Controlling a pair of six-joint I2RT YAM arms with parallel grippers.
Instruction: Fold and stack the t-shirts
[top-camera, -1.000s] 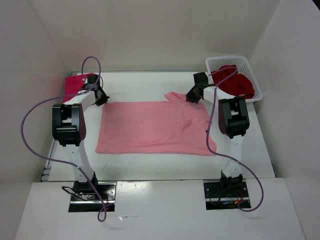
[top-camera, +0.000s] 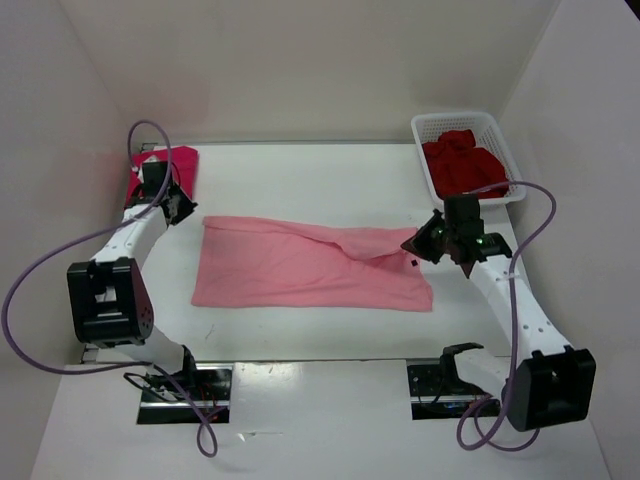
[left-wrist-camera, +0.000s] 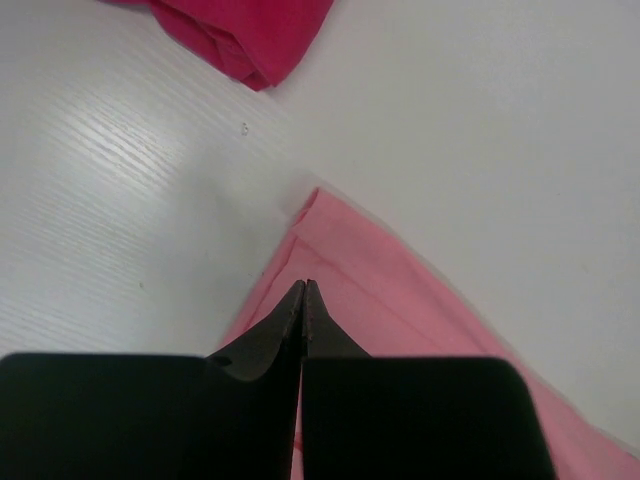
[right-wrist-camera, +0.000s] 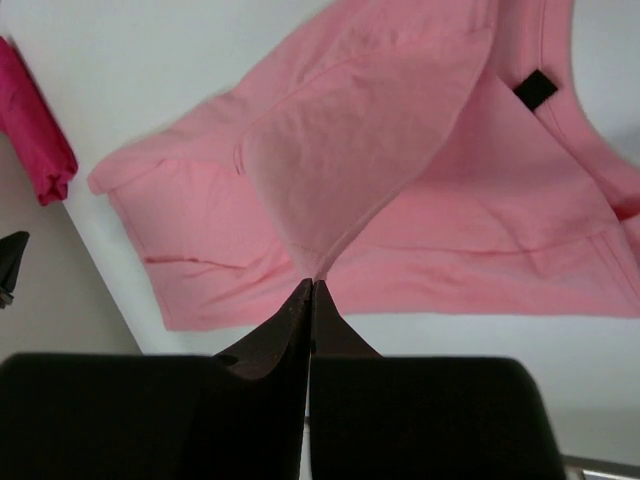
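Observation:
The pink t-shirt (top-camera: 300, 270) lies spread across the table, its far edge folded over toward the front. At its right side my right gripper (top-camera: 407, 250) is shut on the shirt; in the right wrist view a flap of the shirt (right-wrist-camera: 350, 140) narrows to a point at the fingertips. Just off the shirt's far left corner (left-wrist-camera: 318, 215) is my left gripper (top-camera: 196, 207), shut, with no cloth showing between its fingertips. A folded crimson shirt (top-camera: 183, 165) rests at the back left, partly hidden by the left arm.
A white basket (top-camera: 425, 132) holding dark red cloth (top-camera: 462, 162) stands at the back right. Bare white table (top-camera: 300, 175) lies behind the pink shirt, with a narrow clear strip in front of it.
My right gripper has moved frontward and slightly right, drawing the shirt's far edge with it. The far left edge has slid frontward. My left gripper has shifted slightly left, off the corner.

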